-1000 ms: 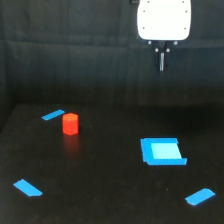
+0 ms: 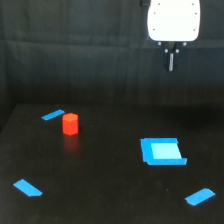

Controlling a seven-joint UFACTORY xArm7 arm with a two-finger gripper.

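A small red block [image 2: 70, 124] sits on the dark table at the left. To its right, a pale square [image 2: 165, 151] framed with blue tape [image 2: 158, 142] lies flat on the table. My gripper [image 2: 171, 66] hangs high at the top right, well above the table and apart from both the block and the square. Below its white mount only a narrow grey tip shows, too small to tell how the fingers stand. No object shows at that tip.
Blue tape strips mark the table at back left [image 2: 53, 115], front left [image 2: 27, 188] and front right [image 2: 200, 197]. A dark curtain [image 2: 80, 60] hangs behind. Between block and square the table is bare.
The white mount and gripper have shifted a little to the right and slightly lower in the picture. The red block and the taped square have stayed in place.
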